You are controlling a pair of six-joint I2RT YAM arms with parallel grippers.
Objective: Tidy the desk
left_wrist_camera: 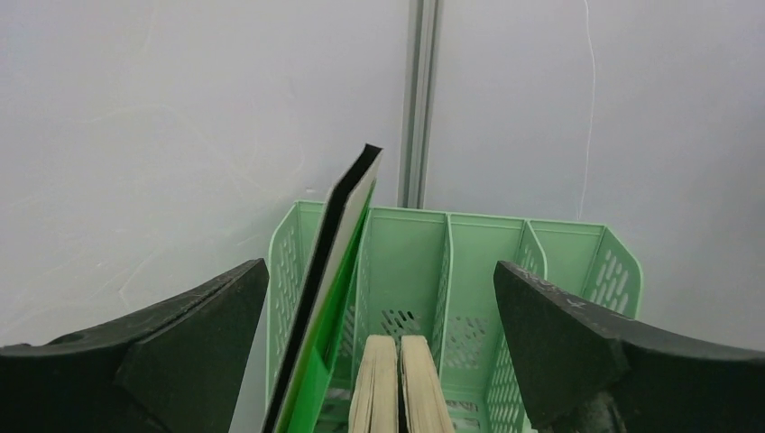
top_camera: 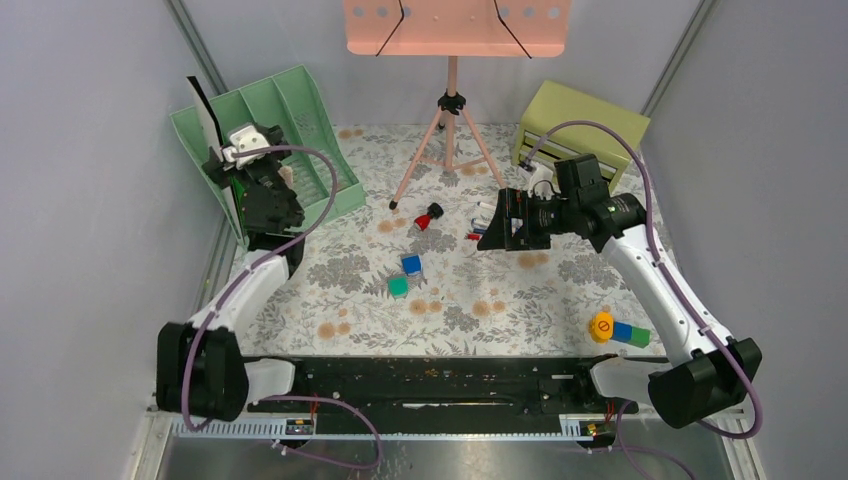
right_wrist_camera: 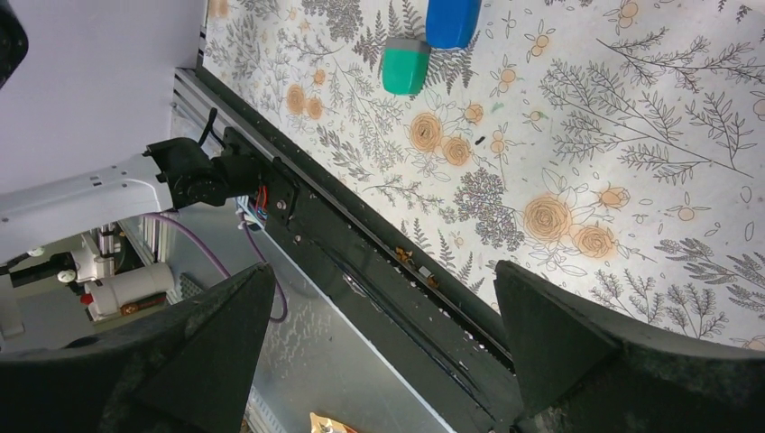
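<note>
A thin upright file (left_wrist_camera: pixel 336 239) with black, white and green edges stands in the leftmost slot of the green rack (top_camera: pixel 352 197). Around the top of that slot, my left gripper is open, its fingers apart with the file between them but not pinched. Over the floor near the markers (top_camera: pixel 482 207), my right gripper (top_camera: pixel 497 228) is open and empty. A red-and-black item (top_camera: pixel 429 216), a blue block (top_camera: pixel 411 264) and a green block (top_camera: pixel 398 287) lie mid-desk; the right wrist view shows the blue block (right_wrist_camera: pixel 452 22) and green block (right_wrist_camera: pixel 405 70) too.
A pink stand (top_camera: pixel 451 120) rises at the back centre. The olive drawer box (top_camera: pixel 590 110) sits at back right, partly behind my right arm. At front right lie a yellow round item (top_camera: pixel 601 326) and a blue-green one (top_camera: pixel 630 334). The front middle is clear.
</note>
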